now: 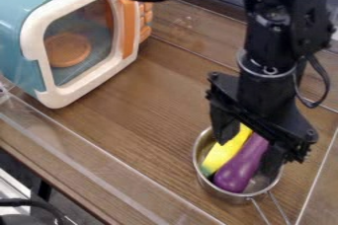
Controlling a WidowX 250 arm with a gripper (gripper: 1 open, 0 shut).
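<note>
A black gripper hangs open over a metal pot at the lower right. Inside the pot lie a yellow banana-like object and a purple eggplant, side by side. The gripper's fingertips are partly hidden, so their exact place against the two objects is unclear.
A blue and white toy microwave with an orange plate inside stands at the upper left. The wooden surface between it and the pot is clear. Dark cables lie at the lower left corner.
</note>
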